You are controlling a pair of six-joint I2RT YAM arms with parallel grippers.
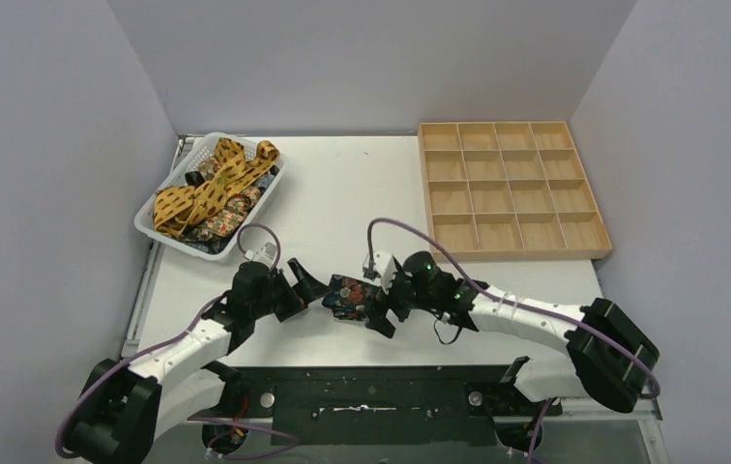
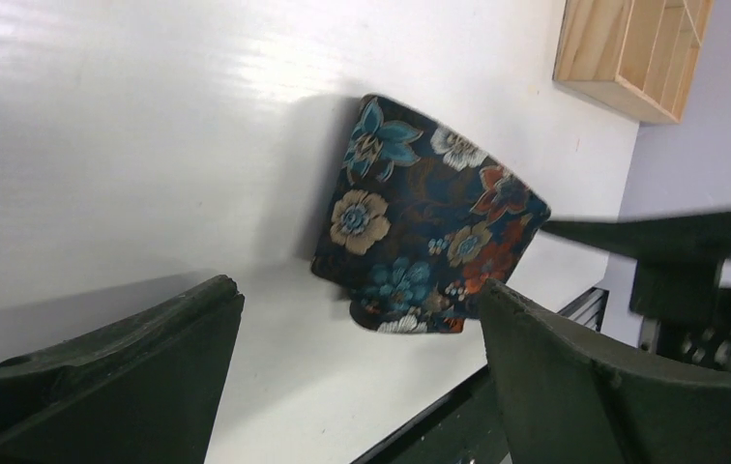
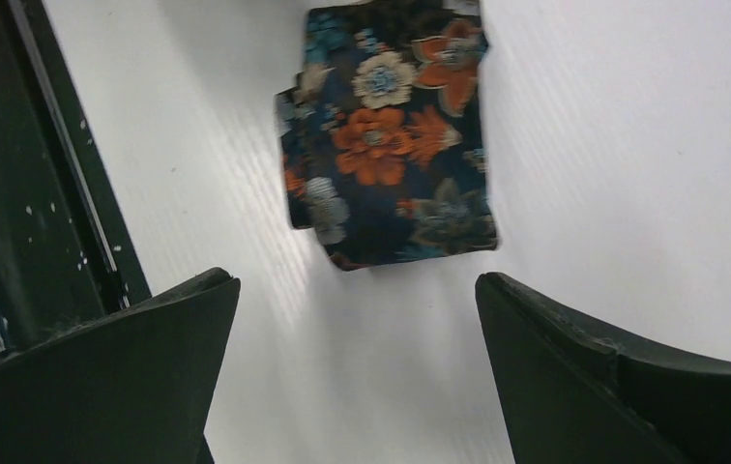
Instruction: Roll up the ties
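Observation:
A dark floral tie (image 1: 349,294), folded or rolled into a flat bundle, lies on the white table between the two arms. Blue, orange and cream flowers cover the tie (image 2: 429,208) in the left wrist view, and a lower layer peeks out at its front edge. My left gripper (image 1: 309,292) stands open just to its left, nothing between its fingers. Close on the right side is my right gripper (image 1: 378,301), also open. Across the right wrist view, the tie (image 3: 400,135) sits ahead of the fingers (image 3: 149,358), apart from them.
At the back left a white basket (image 1: 268,192) holds a pile of yellow and floral ties (image 1: 217,193). A wooden compartment tray (image 1: 423,184), its cells empty, stands at the back right. Bare table lies between them. A dark panel (image 1: 371,416) runs along the front edge.

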